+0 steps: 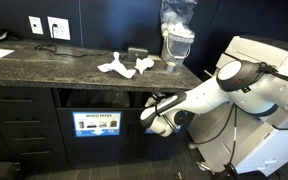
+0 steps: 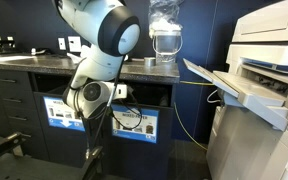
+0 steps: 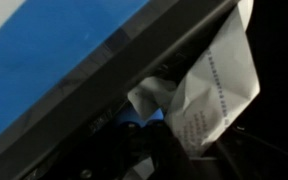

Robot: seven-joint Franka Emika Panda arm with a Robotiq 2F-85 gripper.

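A crumpled white sheet of paper (image 3: 216, 92) with printed lines runs up from my gripper in the wrist view. The dark fingers are shut on its lower end, though their tips are hard to make out. Beside it runs the dark rim of a bin (image 3: 94, 90), with a blue sign (image 3: 44, 50) on its front. In exterior view 1 the arm's wrist (image 1: 162, 112) is low, in front of the right-hand bin opening under the counter. The fingers and the held paper do not show clearly there.
On the counter (image 1: 84, 68) lie white crumpled papers (image 1: 118, 66), close to a clear bucket (image 1: 176, 45). A "mixed paper" sign (image 1: 97, 124) marks the left bin. A printer (image 2: 269, 60) stands to the right of the bins, with its tray sticking out. A cable (image 2: 194, 125) hangs between.
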